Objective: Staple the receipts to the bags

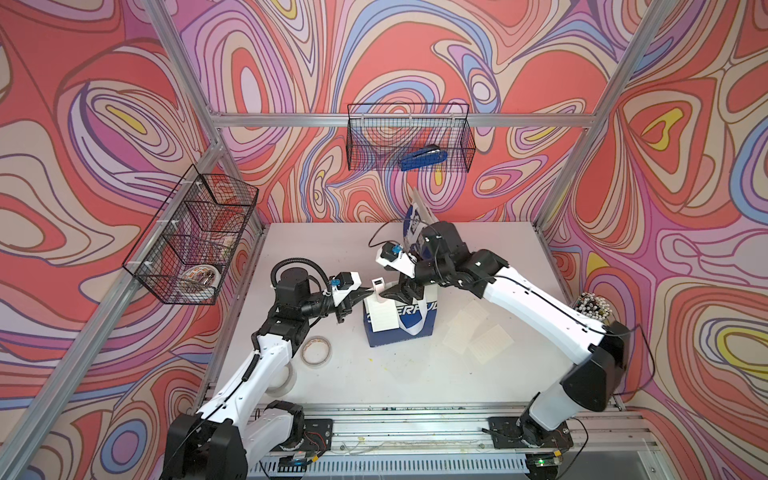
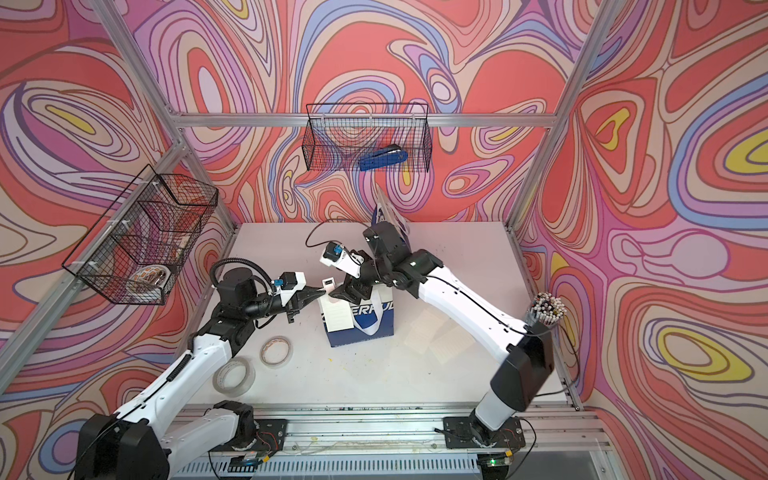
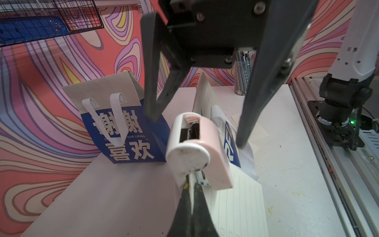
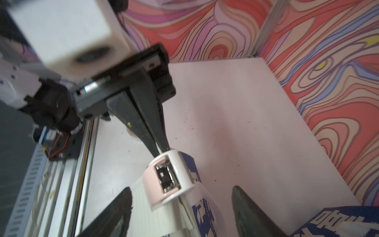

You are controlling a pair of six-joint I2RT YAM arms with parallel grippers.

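A small pink-and-white stapler [image 3: 193,154] sits over the top edge of the front bag [image 1: 416,328], with a cream lined receipt [image 3: 240,197] lying against the bag's face below it. My left gripper is shut at that edge, with a thin pale edge visible between its fingertips; whether it is bag, receipt or both I cannot tell. Around the stapler, my right gripper is open, its fingers [image 4: 116,213] apart from it on both sides. The second bag [image 3: 126,134], blue with white lettering, stands upright behind.
Loose paper slips [image 1: 489,344] lie right of the front bag. Tape rolls [image 1: 316,352] are on the table's left side. A wire basket [image 1: 368,152] with a blue stapler [image 1: 423,157] hangs at the back. A cup of pens [image 2: 547,309] stands far right.
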